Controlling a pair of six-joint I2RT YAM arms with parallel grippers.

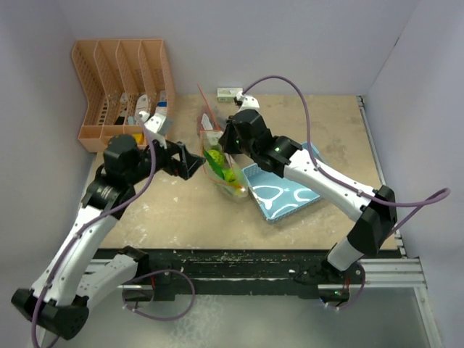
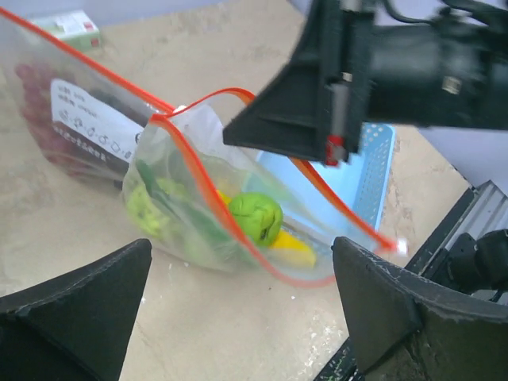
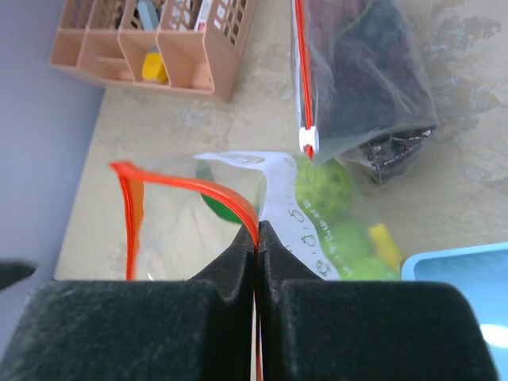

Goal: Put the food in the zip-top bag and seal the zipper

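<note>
A clear zip top bag (image 1: 232, 181) with an orange zipper edge hangs over the table's middle, its mouth open. Inside lie a green pepper-like food (image 2: 255, 216), a yellow piece (image 2: 292, 248) and other green food (image 2: 155, 208). My right gripper is shut on the orange zipper edge (image 3: 198, 186), which runs down between its fingers. In the left wrist view the free side of the mouth droops toward me. My left gripper (image 1: 193, 164) stands open just left of the bag, its fingers (image 2: 79, 309) apart and clear of the zipper.
Behind it lies another zipped bag (image 3: 365, 79) with dark contents. A blue tray (image 1: 279, 196) sits to the right and a peach divided rack (image 1: 87, 130) at the back left. A small box (image 1: 229, 94) stands at the back. The front left table is bare.
</note>
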